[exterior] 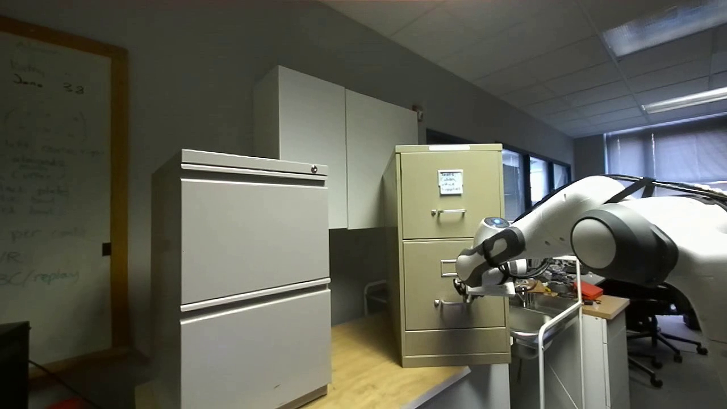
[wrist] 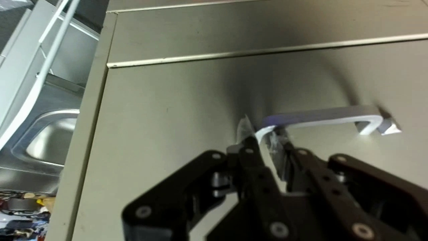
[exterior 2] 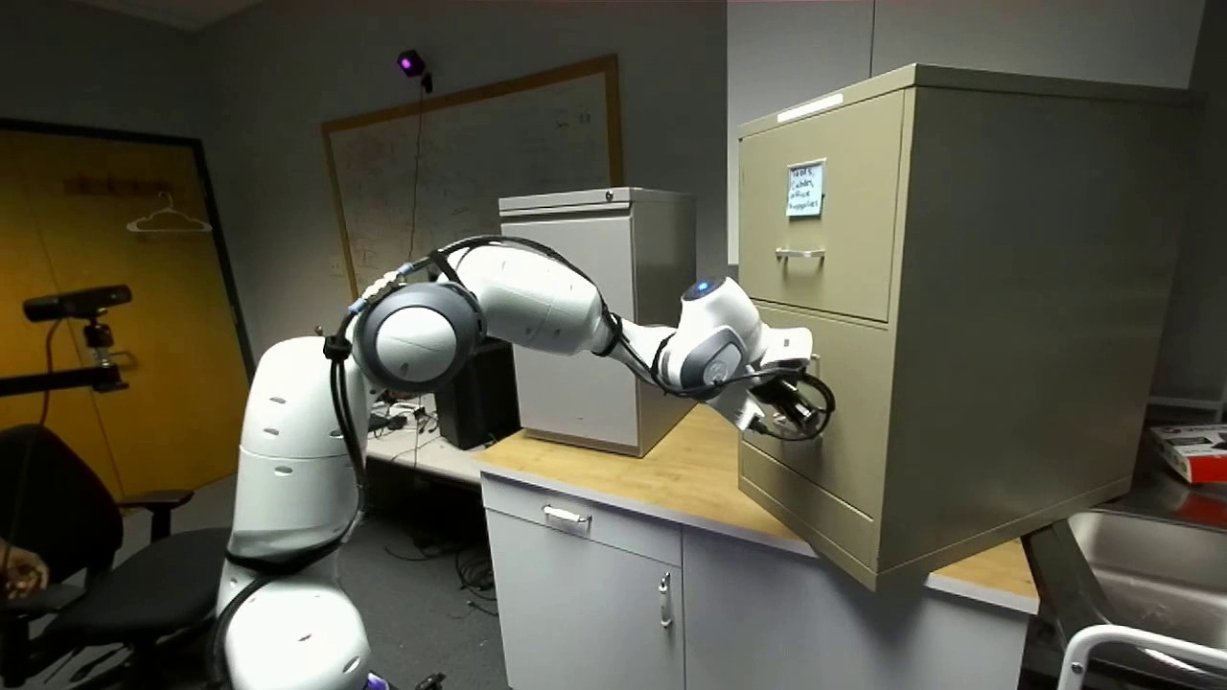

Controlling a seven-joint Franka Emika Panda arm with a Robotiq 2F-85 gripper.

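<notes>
A tan two-drawer filing cabinet (exterior: 452, 191) stands on a wooden counter, its lower drawer (exterior 2: 853, 397) flush with the front. My gripper is shut on one end of that drawer's metal handle (wrist: 327, 117). In the wrist view the two fingertips (wrist: 245, 130) sit on either side of the bar where it bends toward the drawer face. The rest of the handle runs free to the right. From the side, my hand covers most of this handle. The upper drawer (exterior: 422, 187) is shut and bears a handwritten label.
A grey cabinet (exterior: 255, 238) stands left of the tan one in exterior view 1, with bare counter (exterior: 368, 351) between. A metal sink (exterior 2: 1162, 569) and a white rail (exterior: 560, 320) lie close by the tan cabinet's other side.
</notes>
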